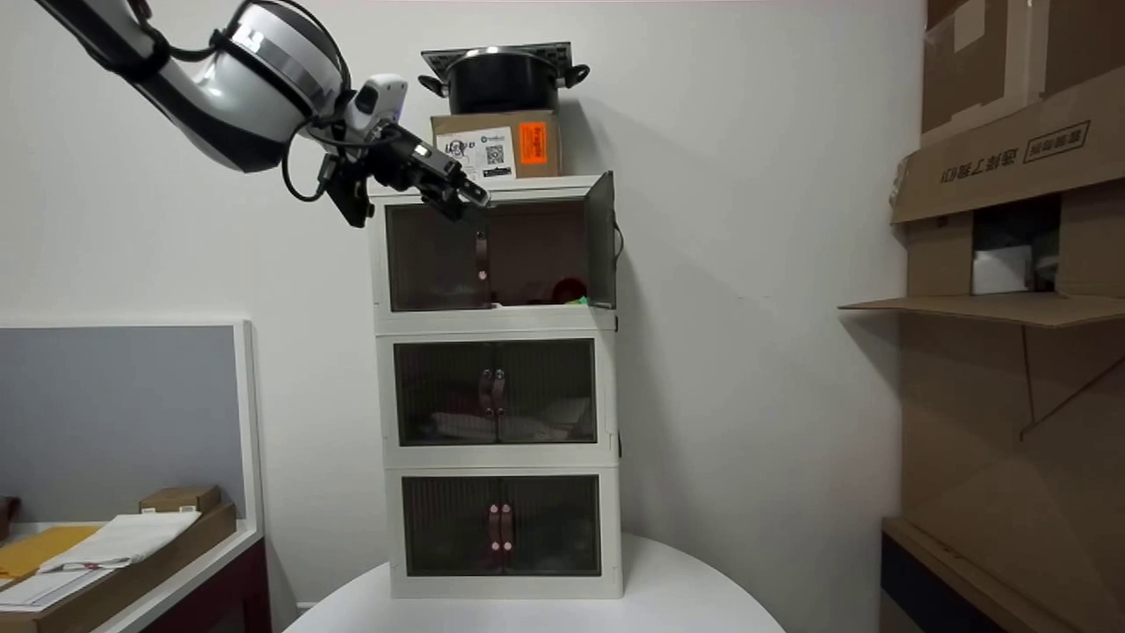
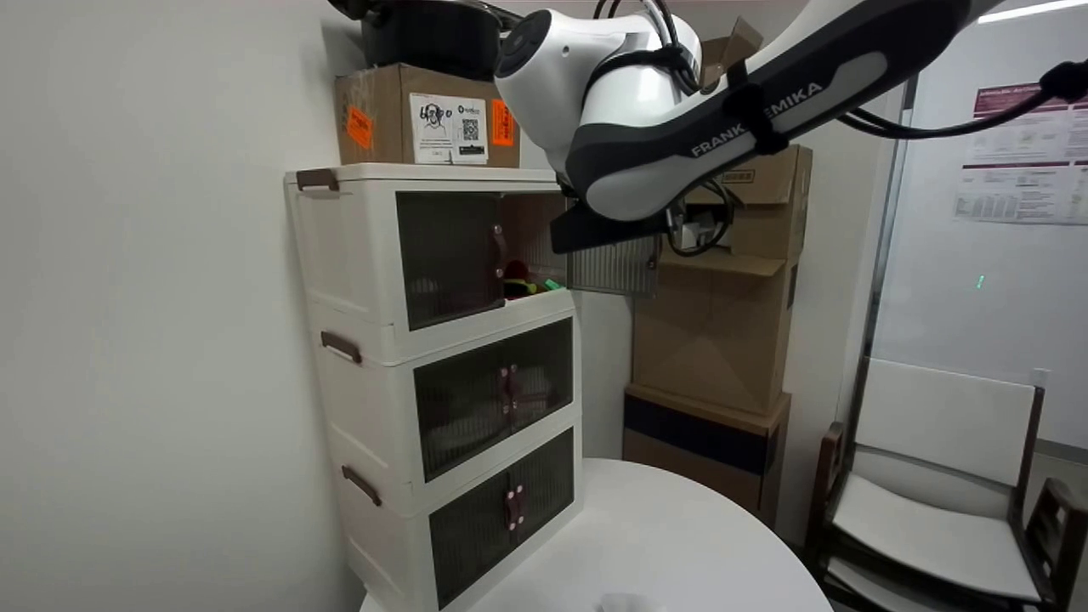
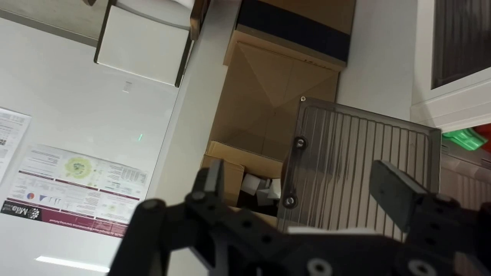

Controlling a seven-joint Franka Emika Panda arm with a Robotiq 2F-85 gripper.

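A white cabinet of three stacked units stands on a round table. In its top unit the right door is swung open, while the left door is closed. My gripper is in front of the top unit, left of the open door. The wrist view shows the gripper open, its two fingers far apart and nothing held between them. Behind the fingers is the ribbed, see-through open door. A green item lies inside the top unit beside something red.
On top of the cabinet sits a cardboard box with a black pot on it. Tall cardboard boxes stand at the right. The table is mostly clear in front.
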